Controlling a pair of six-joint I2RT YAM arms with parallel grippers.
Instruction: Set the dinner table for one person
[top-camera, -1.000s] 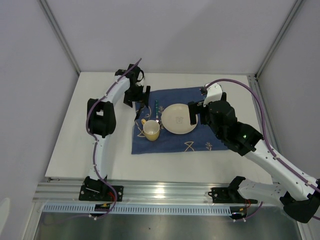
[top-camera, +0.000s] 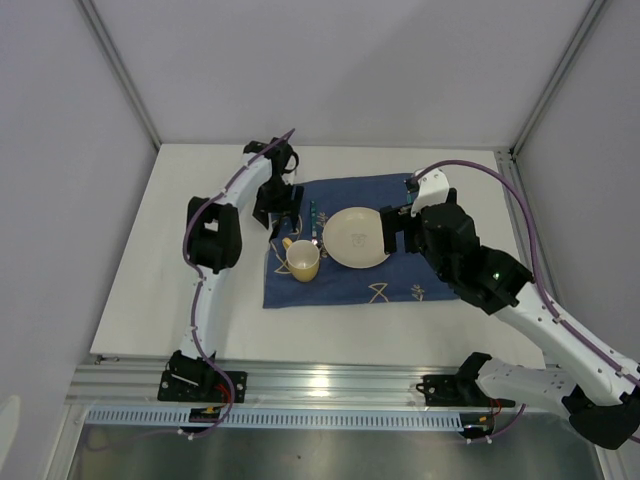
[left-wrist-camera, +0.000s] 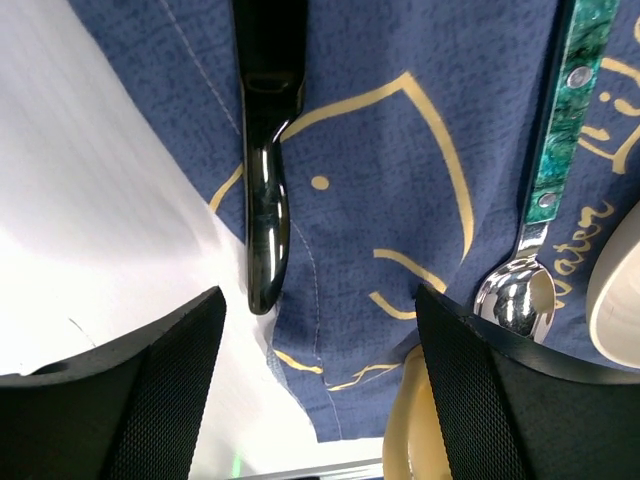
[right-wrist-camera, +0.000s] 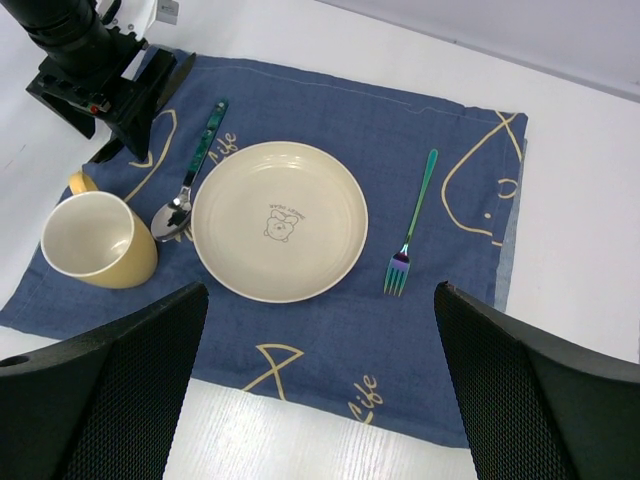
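Observation:
A blue placemat (right-wrist-camera: 300, 350) holds a cream plate (right-wrist-camera: 280, 220), a green fork (right-wrist-camera: 420, 195) right of it, a green-handled spoon (right-wrist-camera: 205, 140) left of it, and a yellow mug (right-wrist-camera: 100, 255). A black utensil (left-wrist-camera: 267, 200), likely a knife, lies on the mat's left edge between the open fingers of my left gripper, not gripped. My right gripper is open above the right side of the mat, with nothing between its fingers.
The white tabletop (top-camera: 170, 250) is clear left of the mat and along the front. Walls border the back and sides. Both arms reach in from the front edge.
My left gripper has moved slightly right and toward the front, over the black utensil. The right arm has barely moved, and the tableware is unchanged.

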